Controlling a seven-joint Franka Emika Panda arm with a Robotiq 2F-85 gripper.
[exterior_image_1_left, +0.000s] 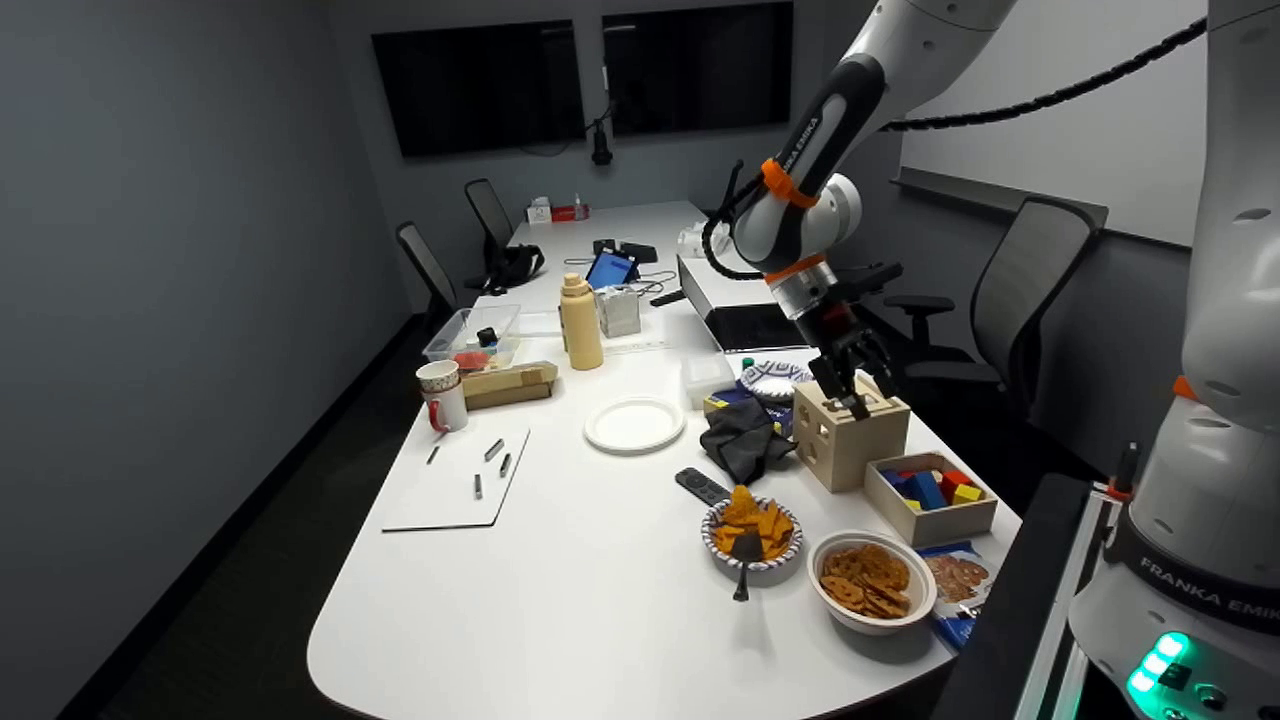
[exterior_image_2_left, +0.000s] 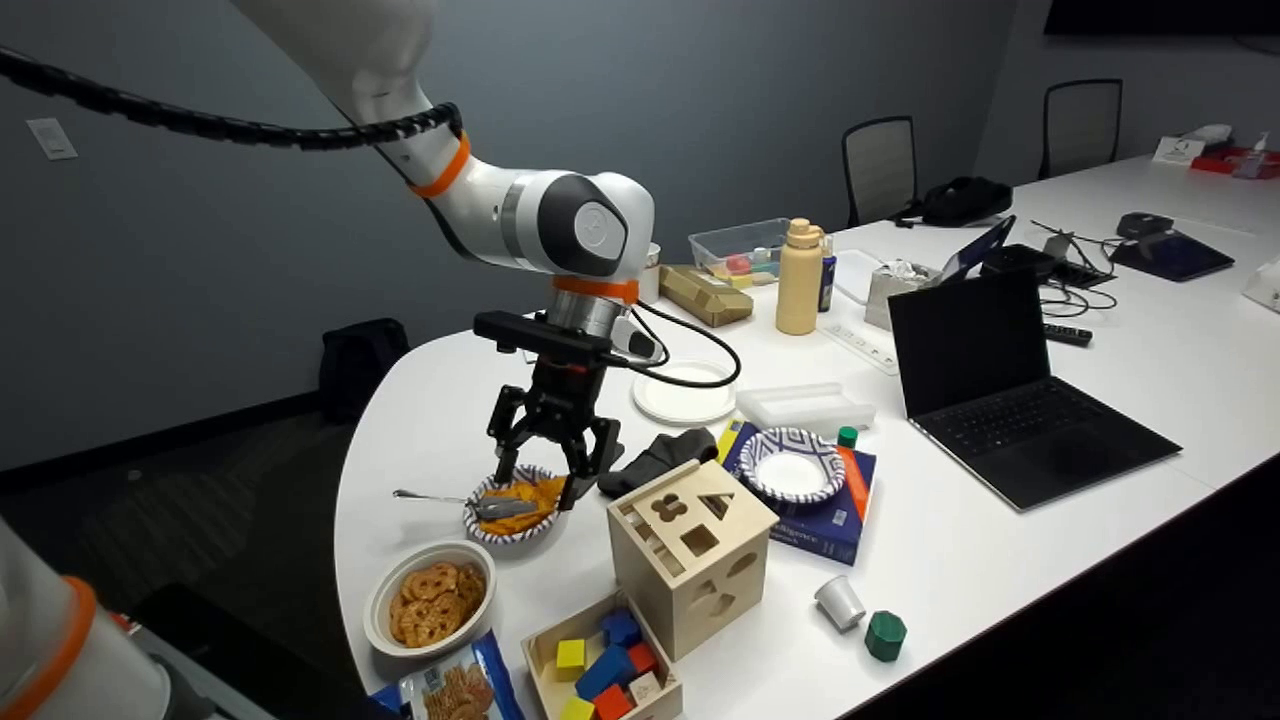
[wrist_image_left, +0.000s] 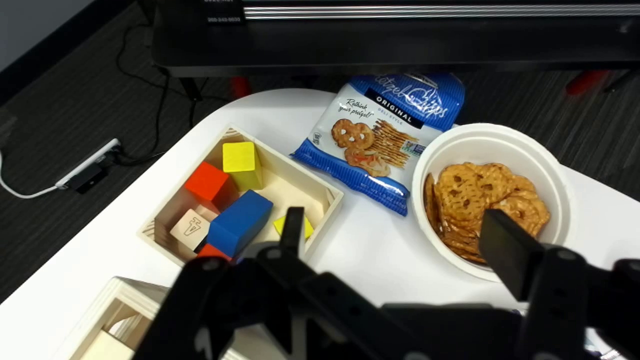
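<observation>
My gripper (exterior_image_2_left: 536, 485) stands open above the table, with nothing between its fingers. In the wrist view its two fingers (wrist_image_left: 292, 231) are wide apart, and white table shows in the gap. Past the fingertips lie the white bowl of pretzel chips (wrist_image_left: 480, 207), the blue pretzel bag (wrist_image_left: 384, 135) and the wooden tray (wrist_image_left: 300, 174) of coloured blocks. The shape-sorter box (exterior_image_2_left: 692, 558) stands upright beside that tray. A patterned bowl of orange chips (exterior_image_1_left: 753, 528) has a spoon (exterior_image_1_left: 744, 558) resting in it.
A black cloth (exterior_image_1_left: 746, 440), a remote (exterior_image_1_left: 702, 485) and a blue book (exterior_image_2_left: 822, 528) with a patterned plate (exterior_image_2_left: 792, 466) lie near the sorter. Farther off are a white plate (exterior_image_1_left: 633, 425), a tan bottle (exterior_image_1_left: 581, 324) and an open laptop (exterior_image_2_left: 1032, 408). The table's front left is clear.
</observation>
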